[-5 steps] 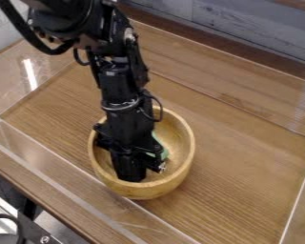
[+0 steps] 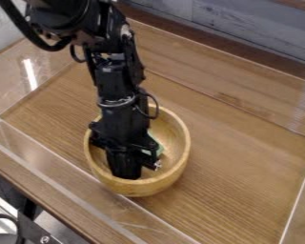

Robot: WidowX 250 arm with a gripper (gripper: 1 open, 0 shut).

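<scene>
A yellow-tan wooden bowl (image 2: 168, 172) sits near the front edge of the wooden table. My black gripper (image 2: 122, 162) reaches down into its front-left part, its fingers low inside. It looks shut; whether anything is between the fingertips is hidden. A small pale green item (image 2: 156, 151) lies in the bowl, mostly hidden behind the gripper.
The table (image 2: 234, 162) is clear to the right and behind the bowl. A grey plank wall (image 2: 219, 29) runs along the back. The table's front edge drops away at the lower left, where cables show.
The bowl and my gripper have shifted slightly back and to the left over the last second, with the gripper still inside the bowl.
</scene>
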